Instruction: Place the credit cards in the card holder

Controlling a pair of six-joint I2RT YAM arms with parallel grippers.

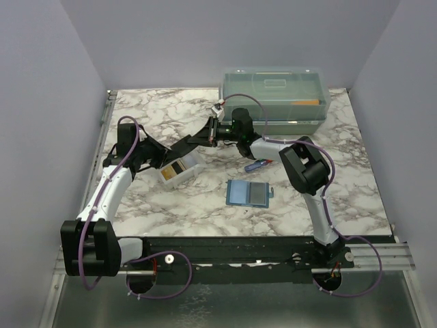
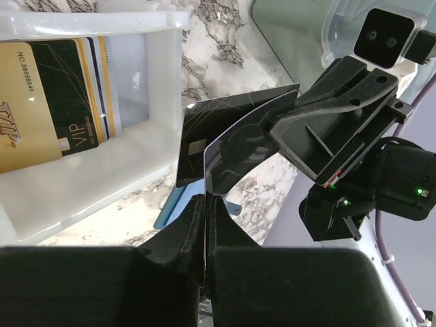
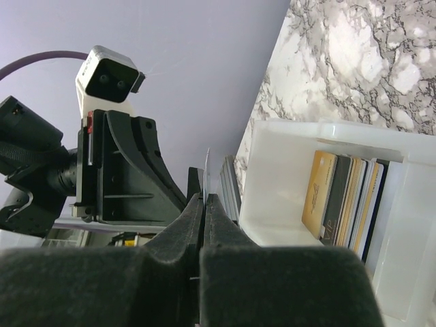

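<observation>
A white plastic container holds several gold, black and silver cards standing in it. Above its right side in the top view, my left gripper and right gripper meet at two black cards. The left gripper looks shut in its wrist view, a thin edge at its fingertips; which gripper grips the cards is hard to tell. The right gripper is also shut, with a thin edge upright at its tips in its wrist view. A blue card holder lies on the table, right of the container.
A large translucent box stands at the back right. A small blue and red item lies below it. The marble table's front and far right are clear.
</observation>
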